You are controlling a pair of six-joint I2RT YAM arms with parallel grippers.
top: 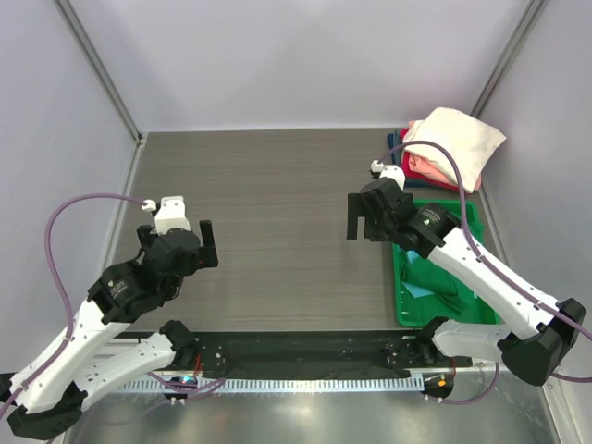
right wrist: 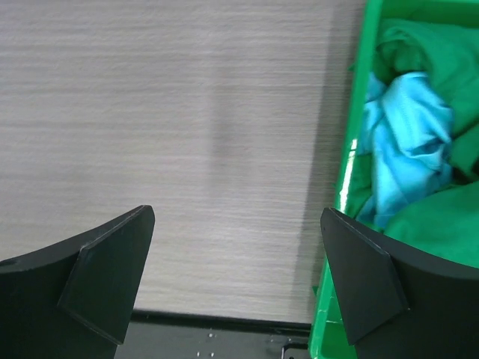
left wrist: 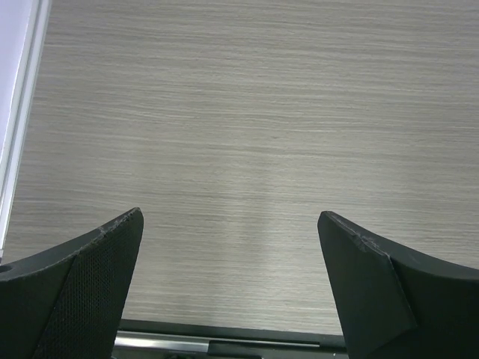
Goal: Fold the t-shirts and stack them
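Note:
Inside the green bin at the right lie a crumpled dark green shirt [right wrist: 449, 224] and a light blue shirt [right wrist: 410, 142]. A stack of folded shirts [top: 453, 141] rests at the back right corner, cream cloth on top, with salmon, red and dark blue below. My left gripper is open above bare table at the left, nothing between its fingers. Just left of the bin, my right gripper is also open and empty. In the top view the right arm hides part of the bin and its contents.
The green bin [top: 404, 310] stands along the table's right side, its left wall beside my right gripper. The wooden table [top: 277, 222] is clear across its middle and left. White walls [top: 305, 65] enclose the back and sides.

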